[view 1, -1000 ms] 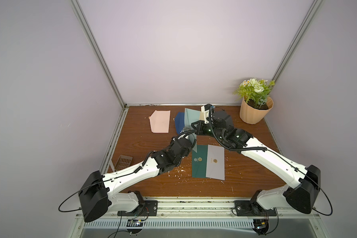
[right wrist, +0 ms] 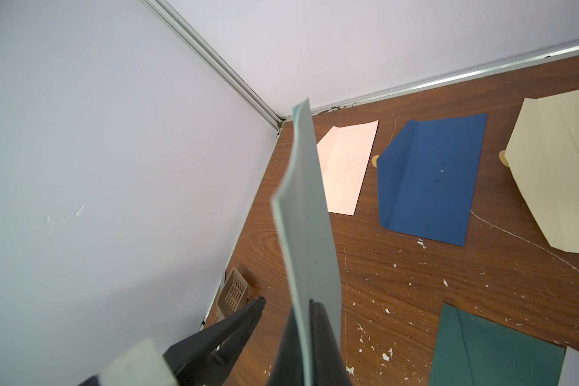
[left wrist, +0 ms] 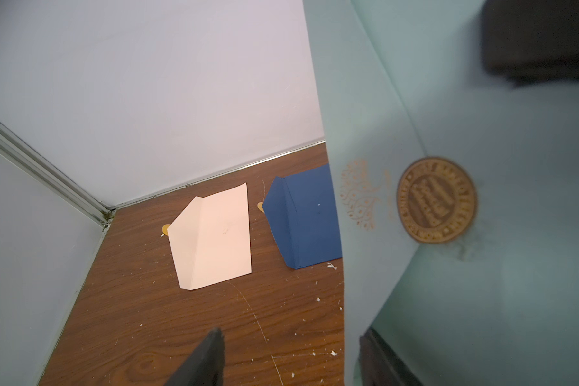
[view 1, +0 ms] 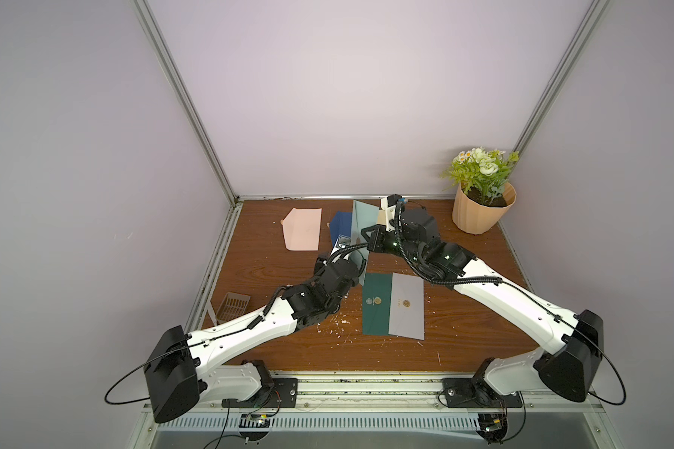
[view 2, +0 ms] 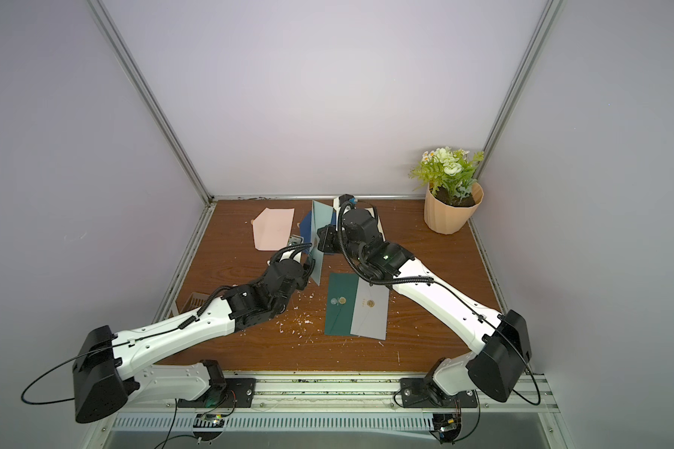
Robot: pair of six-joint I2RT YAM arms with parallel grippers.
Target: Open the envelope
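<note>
A pale blue-green envelope stands upright off the table, its gold round seal at the point of the folded flap. My right gripper is shut on the envelope, which appears nearly edge-on in the right wrist view. In the left wrist view, my left gripper has a wide gap between its fingers. One blurred finger overlaps the envelope by the flap's lower edge; the other is clear of the paper to the left. Whether that finger is under the flap I cannot tell.
Pink, navy and cream envelopes lie at the back. Dark green and grey envelopes lie nearer the front. A potted plant stands at back right, a small basket at left.
My left gripper has shifted slightly left and back over the last second. The held envelope has turned and risen a little; the right arm is nearly still.
</note>
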